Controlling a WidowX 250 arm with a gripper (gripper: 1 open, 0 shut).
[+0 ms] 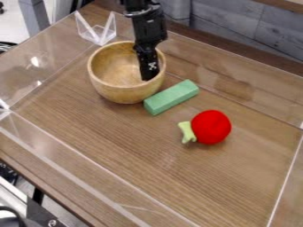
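A tan wooden bowl (115,82) sits at the upper left of the wooden table. My black gripper (149,69) reaches down from the top into the right side of the bowl, at its rim. It looks shut, though its fingertips are small and dark here; I cannot make out anything held between them.
A green block (171,97) lies just right of the bowl. A red round object (212,127) with a pale green piece beside it lies lower right. A clear plastic item (97,27) is at the top left. The front of the table is clear.
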